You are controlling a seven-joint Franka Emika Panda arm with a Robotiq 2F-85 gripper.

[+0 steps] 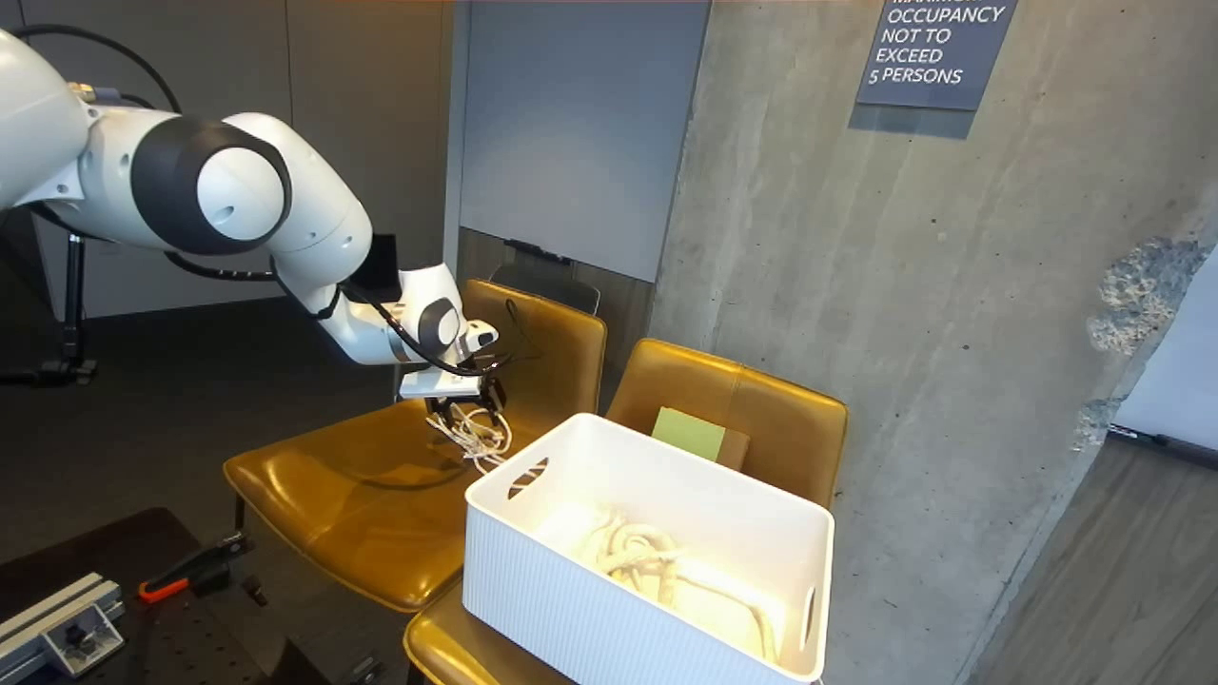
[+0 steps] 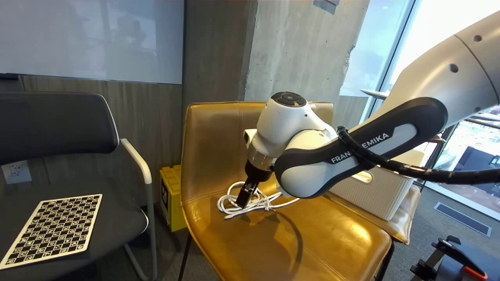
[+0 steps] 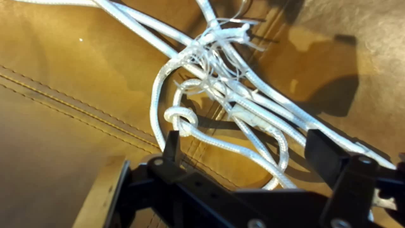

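A tangled white rope [image 3: 237,150] with a knot and frayed strands lies on the seat of a tan leather chair [image 2: 328,234]. Just over it, my gripper points down with its fingers wide apart, and the rope on the seat shows in the space between them. In the wrist view, one black finger [image 3: 172,148] is just below the knotted part, the other by the right-hand strands. From the side, the gripper [image 2: 244,199] hangs close to the rope coil [image 2: 229,206]; whether it touches cannot be made out. A white ribbed bin [image 1: 537,594] holds another pale rope [image 1: 639,554].
The bin stands on a second tan chair [image 1: 731,388] beside the first, with a green and brown block [image 1: 690,434] behind it. A dark chair [image 2: 108,206] bearing a checkered board [image 2: 54,227] is on the other side. The front of the tan seat is clear.
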